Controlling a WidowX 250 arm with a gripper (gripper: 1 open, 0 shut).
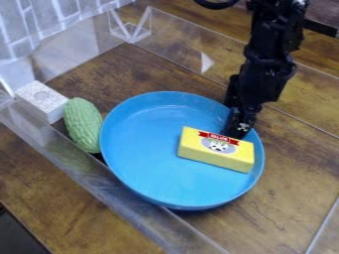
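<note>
A blue plate (159, 169) lies on the wooden surface, with a yellow box (216, 151) with a red label on its right part. My black gripper (241, 117) reaches down from the top right to just above the plate's back-right rim, behind the box and apart from it. It looks open, though its dark fingers are hard to make out against the shadow.
A green corn-like object (82, 124) and a white block (40, 100) lie left of the plate. Clear plastic walls run along the back and lower left. The wooden surface (159, 69) is bare behind and right of the plate.
</note>
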